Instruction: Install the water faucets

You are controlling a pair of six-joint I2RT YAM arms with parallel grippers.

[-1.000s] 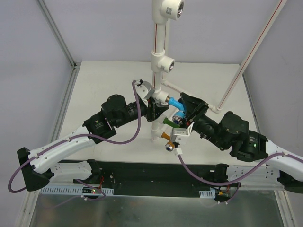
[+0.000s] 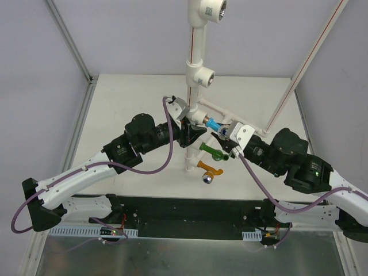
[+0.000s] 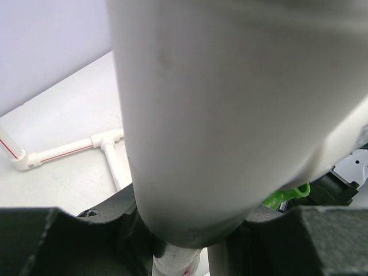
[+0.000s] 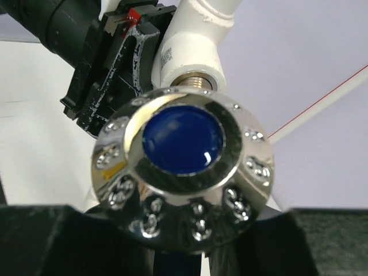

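A blue faucet (image 2: 212,124) with a chrome knob sits with its brass threaded end (image 4: 195,81) at the mouth of a white pipe fitting (image 2: 197,117). My right gripper (image 2: 223,138) is shut on the blue faucet. In the right wrist view the chrome knob (image 4: 183,140) with its blue cap hides the faucet body and most of the grip. My left gripper (image 2: 195,131) is shut on the white upright pipe (image 3: 224,115), which fills the middle of the left wrist view. How far the thread goes in cannot be told.
Below on the same upright are a green faucet (image 2: 214,151) and an orange faucet (image 2: 210,167). Higher up, the fittings (image 2: 203,77) are empty. A slanted white pipe (image 2: 307,65) stands at right. Both arms are close together at the pipe.
My right gripper has turned about the blue faucet, its wrist swinging right and upward. The faucet's knob end has swung up and right with it. The left arm has hardly moved.
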